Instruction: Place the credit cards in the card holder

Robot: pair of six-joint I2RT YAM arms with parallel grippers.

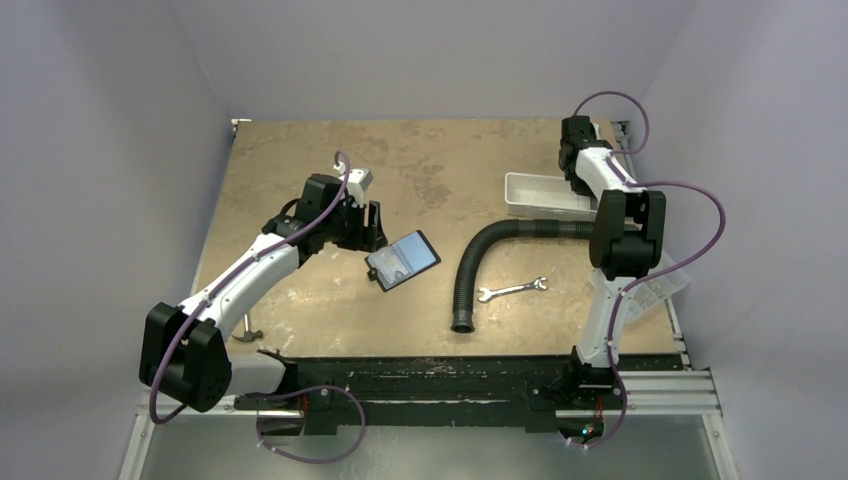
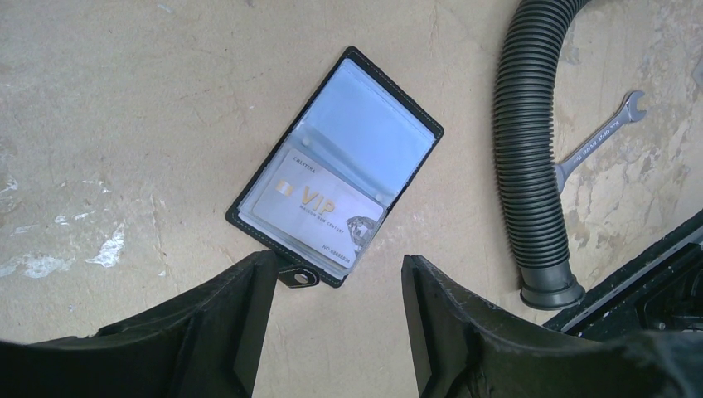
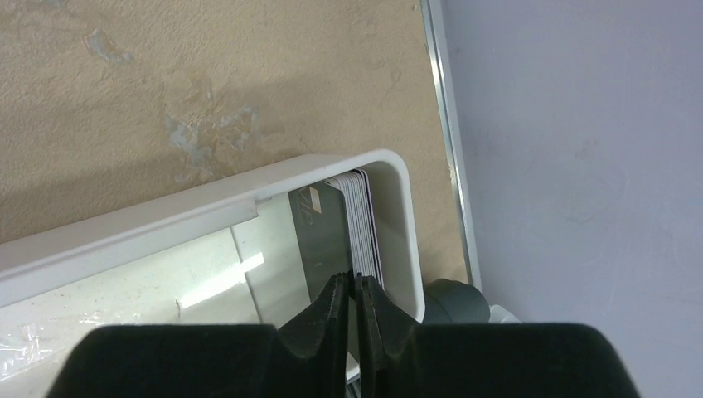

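The open black card holder (image 2: 365, 124) lies mid-table, a silver VIP card (image 2: 319, 207) in its lower sleeve. Above it my left gripper stands open and empty. At the far right, my right gripper is down in a white box (image 3: 166, 211), its fingertips close together at a stack of cards (image 3: 361, 220) along the box's end. A dark card (image 3: 315, 240) shows beside the stack; whether anything is between the fingertips is hidden.
A black corrugated hose (image 1: 500, 228) curves between holder and box. A wrench (image 1: 512, 289) lies front right, a hammer (image 1: 247, 330) at the left edge, a clear container (image 1: 655, 295) at the right. The back middle is clear.
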